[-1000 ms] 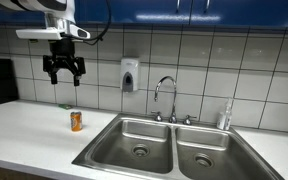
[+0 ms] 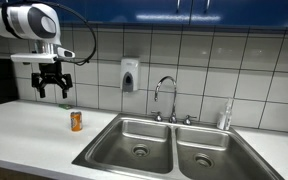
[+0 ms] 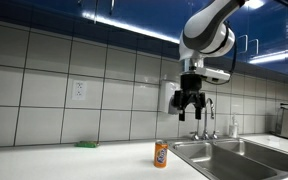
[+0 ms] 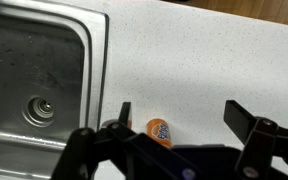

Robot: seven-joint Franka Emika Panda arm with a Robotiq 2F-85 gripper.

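An orange can stands upright on the white counter, left of the sink. In exterior view 2 the same can is near the counter's front, below the arm. My gripper hangs in the air above the counter, to the can's left and higher than it in exterior view 1. Its fingers are apart and empty. Looking down in the wrist view, the can's orange side with its label shows between the open fingers, nearer the left one; its top is covered by the gripper body.
A double steel sink with a tall faucet lies right of the can. At the wall is a small green object. A soap dispenser hangs on the tiles; a bottle stands behind the sink. Counter around the can is clear.
In exterior view 1 my gripper has come down and moved left, staying open. The can has not moved.
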